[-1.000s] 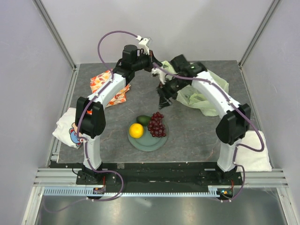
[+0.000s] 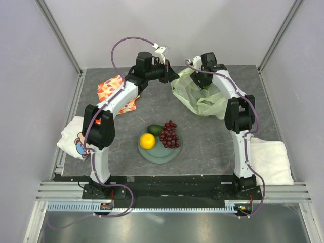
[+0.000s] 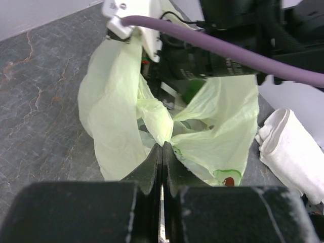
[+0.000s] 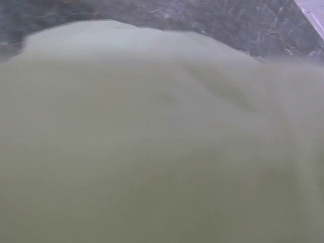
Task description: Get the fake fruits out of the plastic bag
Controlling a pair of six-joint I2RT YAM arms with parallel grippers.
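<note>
The pale green plastic bag (image 2: 202, 104) lies at the back right, its mouth held up at the left. My left gripper is shut on the bag's gathered edge. Inside the mouth, my right gripper (image 2: 199, 83) reaches down among the folds; how far its fingers stand apart cannot be made out. Beside it in the bag, a green fruit (image 3: 192, 91) shows partly. Bag film (image 4: 152, 142) fills most of the right wrist view and hides the fingers. In front, the plate (image 2: 158, 158) bears an orange (image 2: 147, 141), an avocado (image 2: 155, 129) and red grapes (image 2: 169, 135).
An orange patterned cloth (image 2: 107, 89) lies at the left beneath my left arm. White cloths rest at the left edge (image 2: 74, 139) and right edge (image 2: 270, 161). Bare table surrounds the plate, including the space to its right.
My right gripper has swung from just behind the plate back and right into the bag. The left gripper has shifted slightly right and forward, and the bag's right side has moved in to the left.
</note>
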